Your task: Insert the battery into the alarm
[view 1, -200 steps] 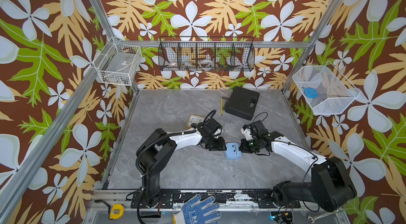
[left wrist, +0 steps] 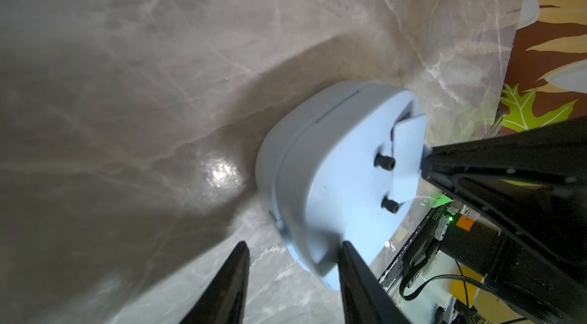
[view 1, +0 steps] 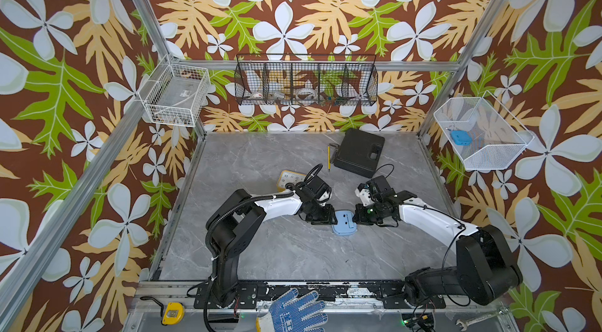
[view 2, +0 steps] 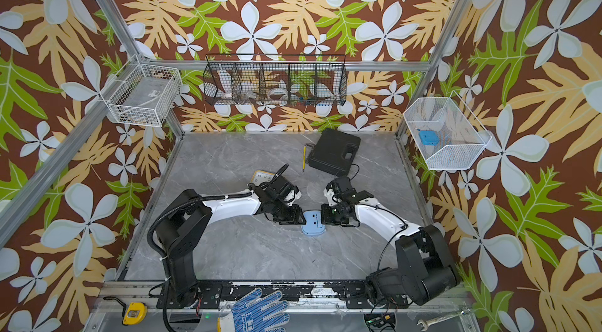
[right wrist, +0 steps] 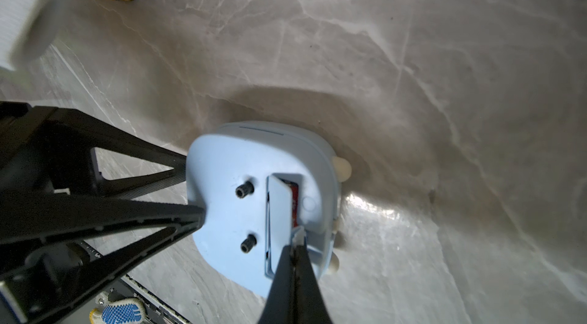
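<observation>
The light-blue alarm [view 1: 344,222] lies on the grey table between both grippers, two black posts on top beside a narrow flap [right wrist: 280,220] standing over a slot with something red inside. My left gripper is at one side, part open, one fingertip against the alarm's edge, the other over bare table. My right gripper is shut with its tips at the flap and slot; I cannot make out anything held between them. No loose battery is clearly visible.
A black case [view 1: 354,153] and yellow pencil [view 2: 304,158] lie behind the grippers, with a yellow-edged device [view 1: 288,178] behind the left arm. Wire baskets hang on the frame. The table's front middle is clear.
Both arms have shifted slightly, the right gripper a little back and left; the alarm has slid slightly away from the front edge and left.
</observation>
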